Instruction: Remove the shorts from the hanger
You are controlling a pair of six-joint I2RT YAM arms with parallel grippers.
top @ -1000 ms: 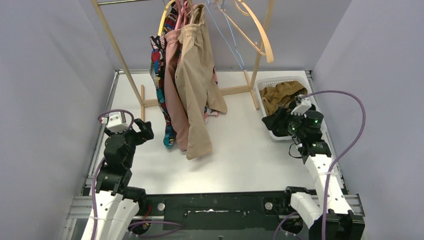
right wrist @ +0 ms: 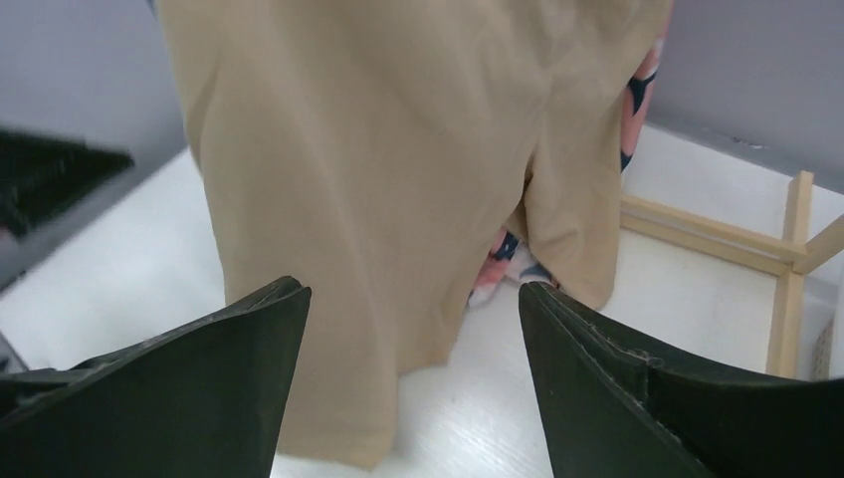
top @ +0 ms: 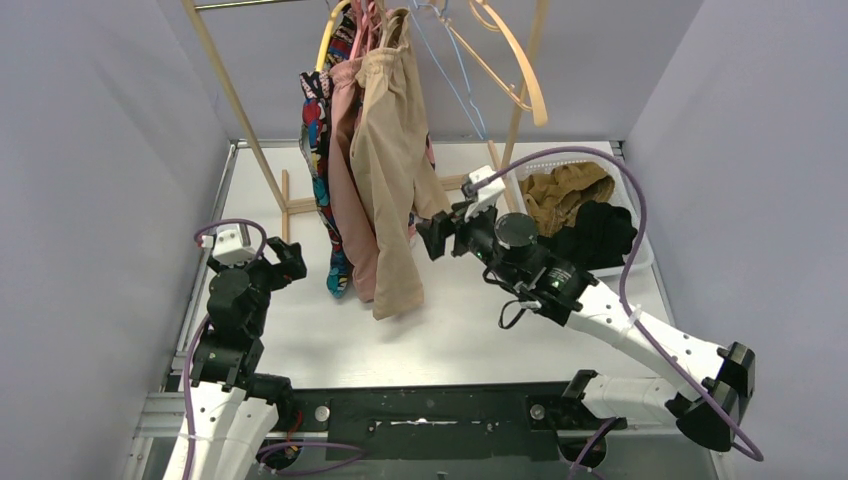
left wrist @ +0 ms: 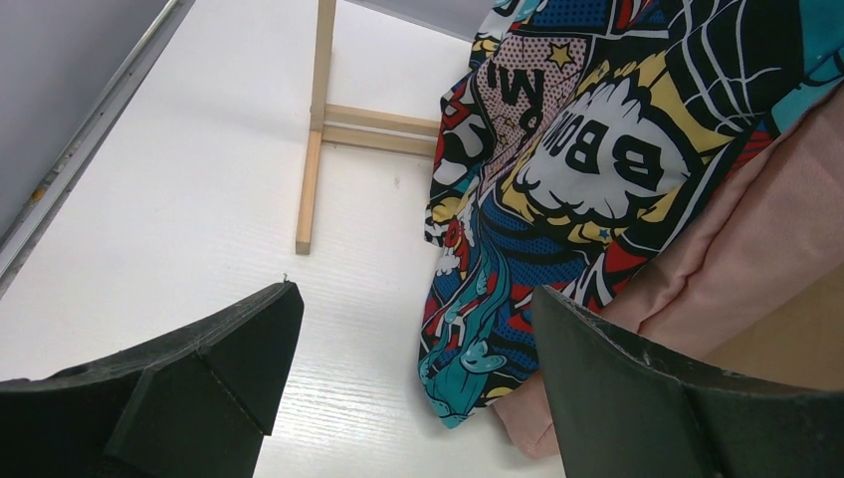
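Note:
Beige shorts (top: 388, 160) hang from a hanger on the rack, in front of pink shorts (top: 347, 185) and a colourful comic-print pair (left wrist: 607, 149). My right gripper (top: 437, 232) is at the right side of the beige shorts in the top view. Its fingers (right wrist: 229, 373) stand apart in the right wrist view, with the beige cloth (right wrist: 368, 189) beyond them; whether they touch it cannot be told. Left of the clothes, my left gripper is open and empty, its fingers (left wrist: 637, 388) apart in front of the comic-print cloth.
A white basket (top: 647, 250) with brown and black clothes stands at the right. Empty hangers (top: 535, 95) hang at the rack's right. The wooden rack base (top: 300, 205) crosses the table behind the clothes. The table's front (top: 350, 355) is clear.
From over the basket, my right arm has swung left across the table to the beige shorts, its fingers drawing closer together lately. The left arm and the hanging clothes have stayed still.

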